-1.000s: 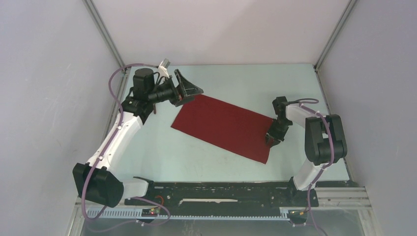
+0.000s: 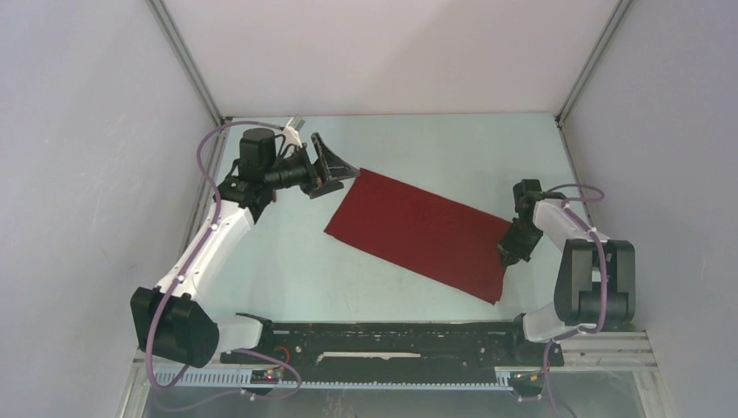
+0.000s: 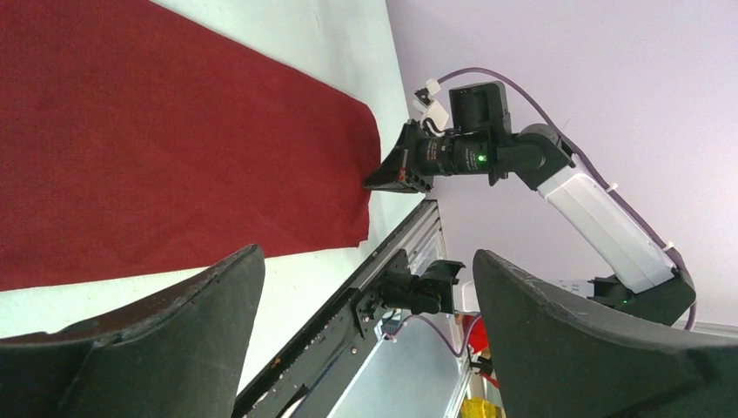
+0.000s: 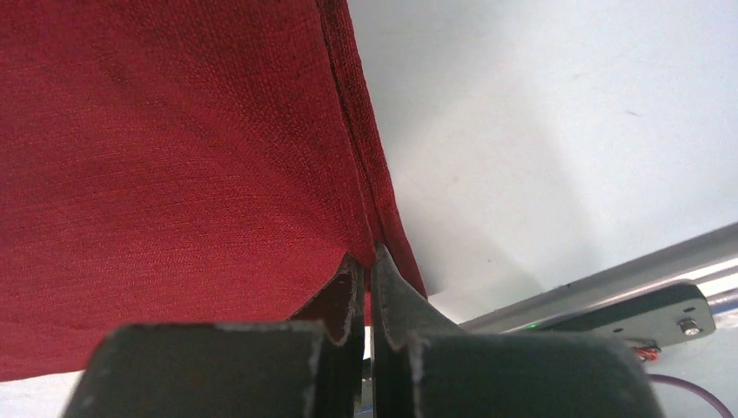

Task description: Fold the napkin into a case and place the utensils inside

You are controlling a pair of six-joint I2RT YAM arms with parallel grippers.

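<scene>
A dark red napkin point(image 2: 418, 231) lies as a long, slanted rectangle on the pale table point(image 2: 374, 296). At its right short edge my right gripper point(image 2: 503, 257) is shut on the cloth; in the right wrist view its fingertips point(image 4: 387, 270) pinch a doubled edge of the napkin point(image 4: 191, 139). My left gripper point(image 2: 338, 165) hangs beyond the napkin's upper left corner, open and empty, with both fingers wide apart in the left wrist view.
Bare table surrounds the napkin, widest at the back and front left. A small brown item point(image 2: 273, 197) is partly hidden beside the left arm. Metal rails and walls border the table.
My right gripper has moved right and slightly toward the front, and the whole napkin has slid with it. My left gripper has shifted slightly toward the front.
</scene>
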